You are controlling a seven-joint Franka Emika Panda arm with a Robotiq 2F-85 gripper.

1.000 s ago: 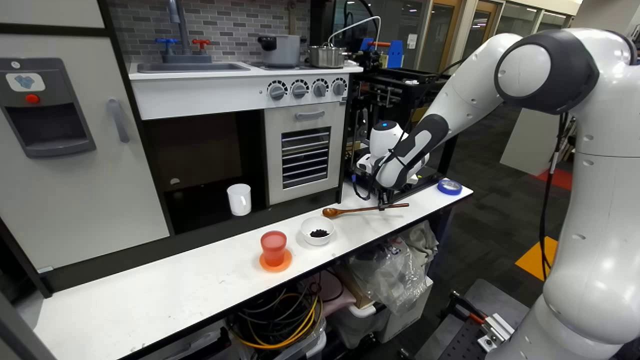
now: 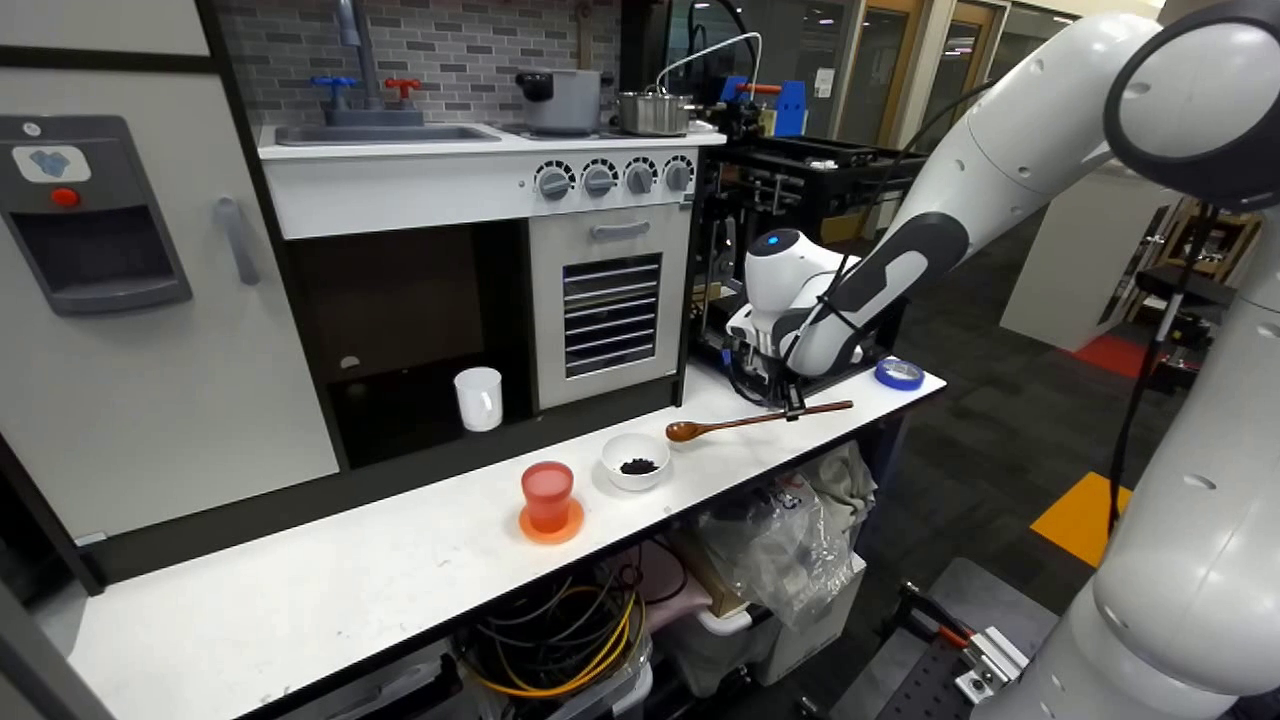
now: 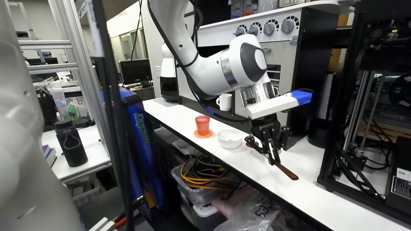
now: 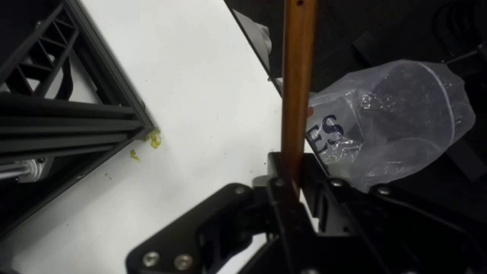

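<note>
My gripper (image 3: 274,158) is shut on the handle of a brown wooden spoon (image 3: 286,170) over the right part of the white counter. The spoon's rounded end (image 2: 683,431) points left, toward a white bowl (image 2: 632,482) holding small dark pieces. In the wrist view the handle (image 4: 297,82) runs upward from between my black fingers; the rounded end is out of that view. Left of the bowl, a translucent red cup (image 2: 548,497) stands on an orange disc (image 2: 539,535).
A black metal frame (image 3: 327,161) borders the counter on the right. Blue tape (image 2: 899,373) lies at the counter's right end, and a white mug (image 2: 479,400) is by the toy kitchen's open recess. The counter's left stretch (image 2: 300,576) is clear. Plastic bags (image 2: 786,546) hang below the front edge.
My gripper has moved to the right along the counter, carrying the spoon with it, farther from the bowl. The bowl, cup and mug have stayed put.
</note>
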